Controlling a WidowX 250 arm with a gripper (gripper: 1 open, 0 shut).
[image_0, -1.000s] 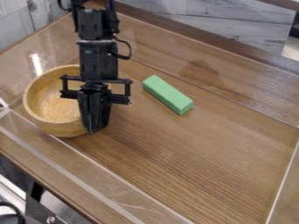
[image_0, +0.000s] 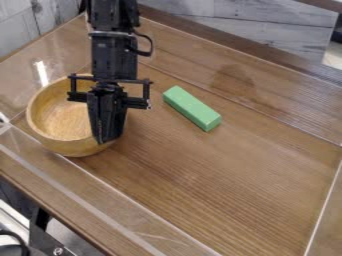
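My black gripper (image_0: 104, 131) reaches down from the top into the right part of an orange-tan bowl (image_0: 54, 115) at the left of the camera view. Its lower end is at the bowl's near right side and looks shut; whether anything thin is between the fingers is hidden in the dark shape. A green block (image_0: 191, 108) lies on the wooden table to the right of the bowl, apart from the gripper.
The wooden table (image_0: 227, 190) is clear at the front and right. A pale marble-like wall (image_0: 267, 30) runs along the back right. Dark objects sit at the lower left, off the table's edge.
The gripper has shifted slightly, its upper part and its lower end a little higher. The bowl and green block look unchanged.
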